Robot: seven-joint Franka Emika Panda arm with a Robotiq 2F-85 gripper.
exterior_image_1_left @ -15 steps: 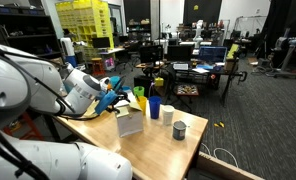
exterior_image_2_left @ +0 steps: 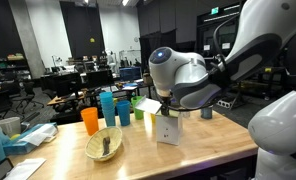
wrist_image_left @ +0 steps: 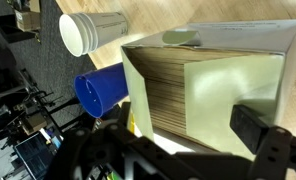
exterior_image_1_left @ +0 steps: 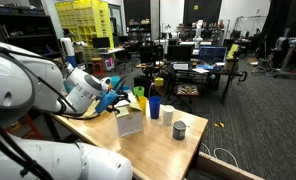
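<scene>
A box (exterior_image_1_left: 129, 122) with its top flaps up stands on the wooden table, below the end of the arm. In the wrist view the box's brown inside (wrist_image_left: 166, 75) shows between two pale flaps, one of them wide. My gripper is open, its dark fingers far apart at either side of the box's mouth. Nothing is visibly clasped between them, though whether a finger touches a flap I cannot tell. From the other side, the white box (exterior_image_2_left: 168, 129) appears directly under the gripper (exterior_image_2_left: 168, 104).
Close to the box stand a blue cup (wrist_image_left: 100, 90) and white cups (wrist_image_left: 77, 34). A grey mug (exterior_image_1_left: 179, 130) is farther right. Elsewhere on the table are a wicker basket (exterior_image_2_left: 104, 144) and an orange cup (exterior_image_2_left: 90, 121). Bare table (exterior_image_1_left: 166, 158) lies in front.
</scene>
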